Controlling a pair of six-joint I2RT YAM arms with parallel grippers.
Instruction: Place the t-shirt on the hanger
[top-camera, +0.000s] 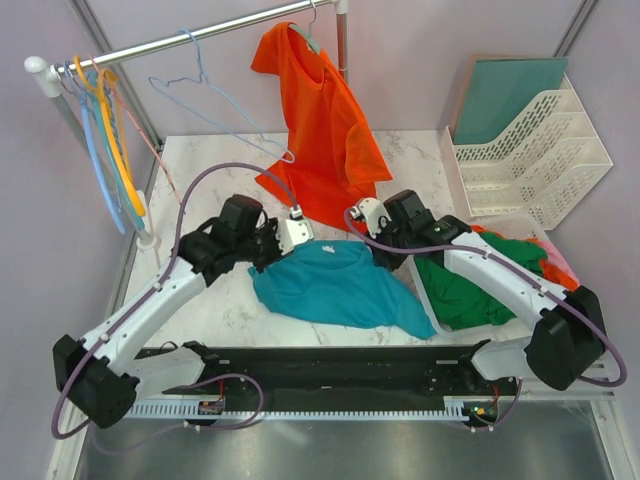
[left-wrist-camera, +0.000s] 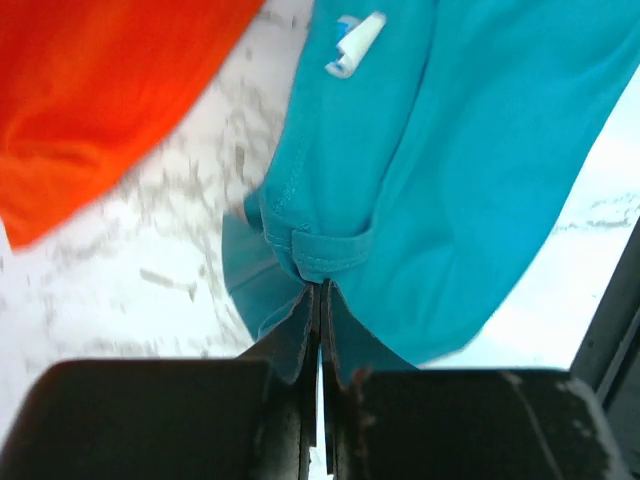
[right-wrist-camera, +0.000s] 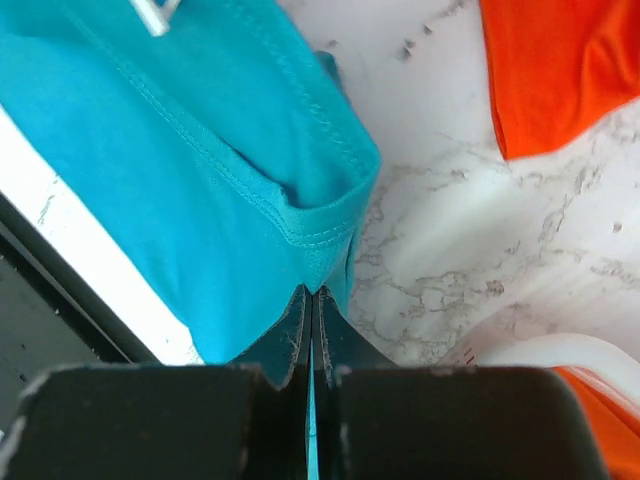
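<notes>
A teal t-shirt (top-camera: 340, 295) lies bunched on the marble table in front of the hanging orange shirt. My left gripper is shut at a folded edge of the teal cloth, near its left part; whether fabric is between the fingertips is hard to tell. My right gripper is likewise shut at a folded edge on the shirt's right part, the cloth narrowing into the fingertips. An empty light blue hanger (top-camera: 215, 105) hangs on the rail (top-camera: 180, 40) above the table.
An orange shirt (top-camera: 315, 120) hangs from the rail at the back. Several coloured hangers (top-camera: 120, 160) hang at the left. A bin of green and orange cloth (top-camera: 470, 290) sits at the right, with a white rack (top-camera: 525, 150) behind it.
</notes>
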